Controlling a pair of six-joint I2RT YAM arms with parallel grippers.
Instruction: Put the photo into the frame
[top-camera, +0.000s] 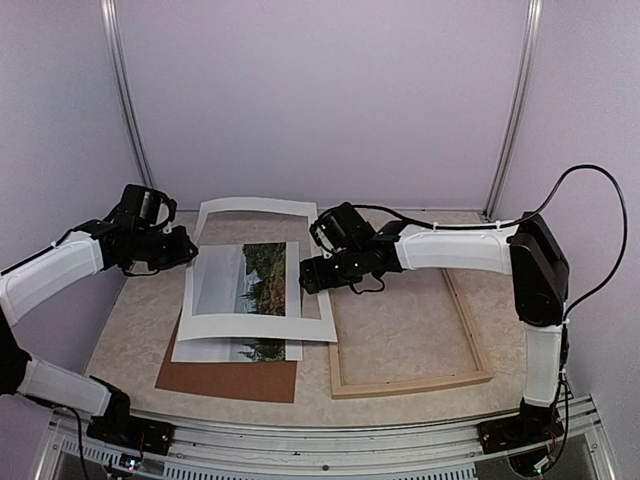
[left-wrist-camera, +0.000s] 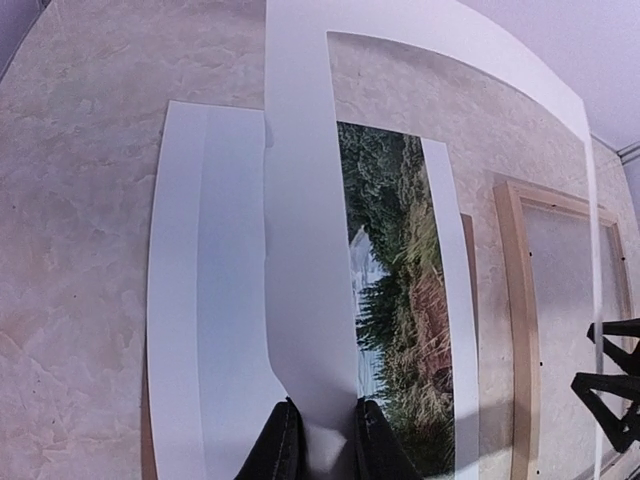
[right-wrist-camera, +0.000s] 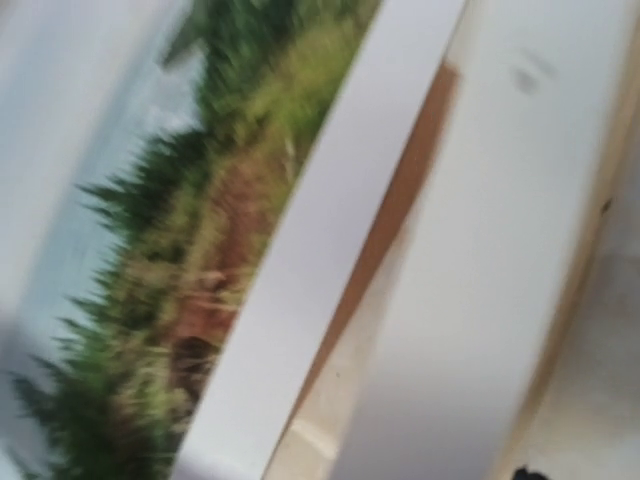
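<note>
The photo (top-camera: 264, 285), a landscape with a pale left part and white borders, lies on a brown backing board (top-camera: 225, 381) at left of centre. Above it a white mat (top-camera: 260, 327) with a rectangular window is lifted and bowed. My left gripper is shut on the mat's left strip. At the mat's right side, my right gripper (top-camera: 308, 277) is open, its fingers (left-wrist-camera: 602, 385) about that edge; whether they touch it is unclear. The wooden frame (top-camera: 410, 386) lies flat to the right, partly under the right arm.
Bare table (top-camera: 140, 320) shows left of the backing board, and a clear strip runs behind the mat. The right wrist view is blurred, with the mat's right strip (right-wrist-camera: 480, 240) close to the camera.
</note>
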